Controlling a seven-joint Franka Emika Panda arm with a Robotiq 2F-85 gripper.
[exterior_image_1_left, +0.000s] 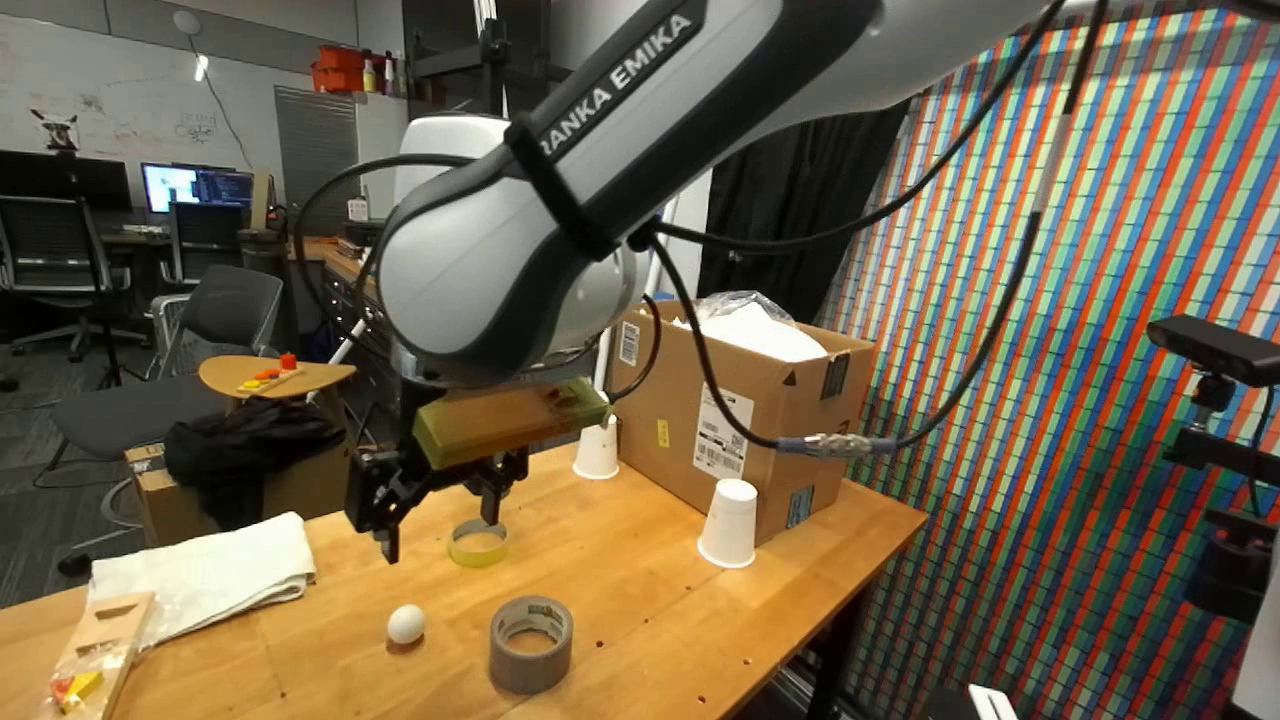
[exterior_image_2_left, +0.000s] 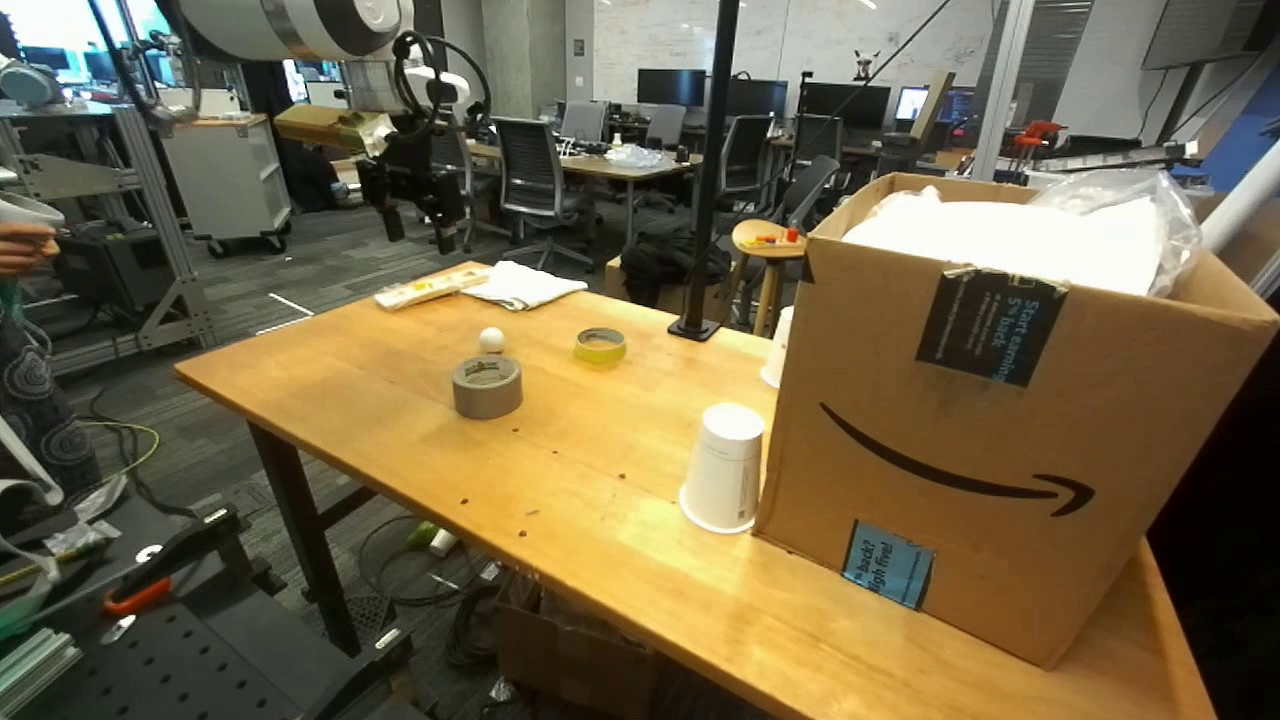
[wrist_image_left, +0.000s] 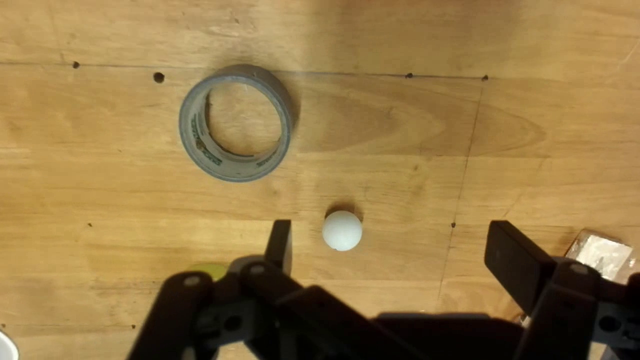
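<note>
My gripper stands open in the air above the table, its two black fingers wide apart with nothing between them. Below it, a small white ball (wrist_image_left: 342, 230) rests on the wood, seen between the fingers in the wrist view and nearer the left one. The grey tape roll (wrist_image_left: 201, 141) lies flat beyond the ball, up and left of it. A yellow-green tape roll (exterior_image_1_left: 480, 554) sits farther back on the table; the left finger mostly covers it in the wrist view. Two white cups (exterior_image_1_left: 728, 524) stand upside down near the cardboard box.
The large cardboard box (exterior_image_2_left: 996, 456) fills one end of the table. At the opposite end lie a folded white cloth (exterior_image_1_left: 210, 576) and a wooden tray (exterior_image_1_left: 102, 654) with coloured pieces. A black post (exterior_image_2_left: 708, 156) rises from the table's edge. Bare wood surrounds the ball.
</note>
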